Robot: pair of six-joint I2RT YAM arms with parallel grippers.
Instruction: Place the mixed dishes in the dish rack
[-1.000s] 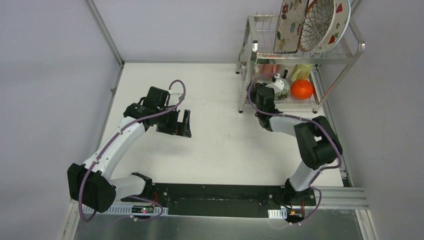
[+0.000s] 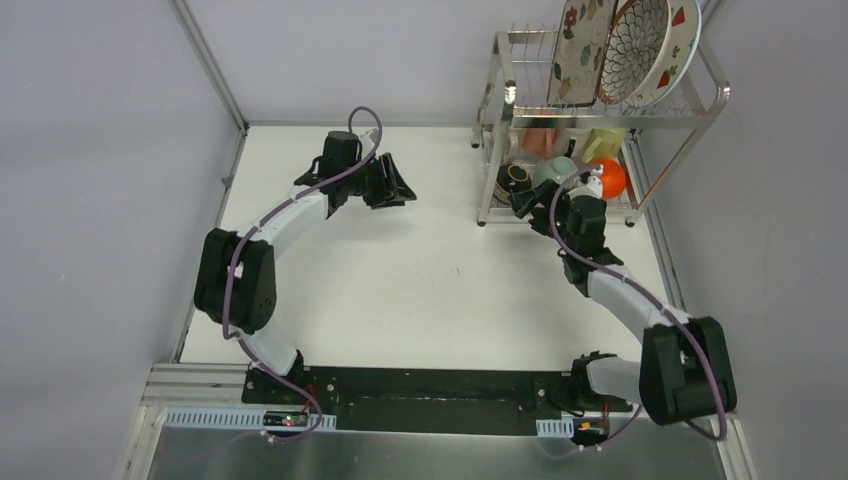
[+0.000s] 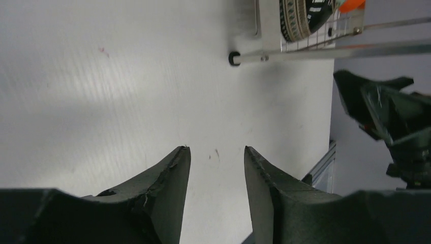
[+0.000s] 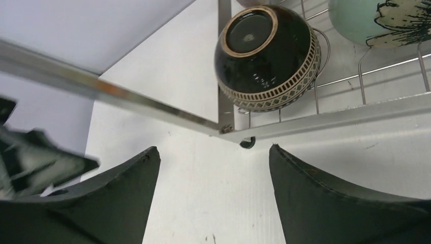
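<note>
The metal dish rack (image 2: pixel 520 122) at back right holds a patterned tray (image 2: pixel 575 55) and large plate (image 2: pixel 645 50) on top; below are a pink cup (image 2: pixel 537 140), yellow-green cup (image 2: pixel 600 140), teal dish (image 2: pixel 555 170), orange bowl (image 2: pixel 612 178) and dark bowl (image 4: pixel 256 61), overturned at the lower shelf's left end. My right gripper is part open at the rack's front, nothing between its fingers, just short of the dark bowl. My left gripper is part open and empty over the table, left of the rack.
The white table (image 2: pixel 410 280) is clear left of and in front of the rack. Grey walls (image 2: pixel 120 150) border it; the rack's front rail (image 4: pixel 366 114) runs close ahead of my right gripper.
My left arm has moved up toward the back of the table and slightly right. My right gripper has drawn back from inside the rack toward the front, rising slightly.
</note>
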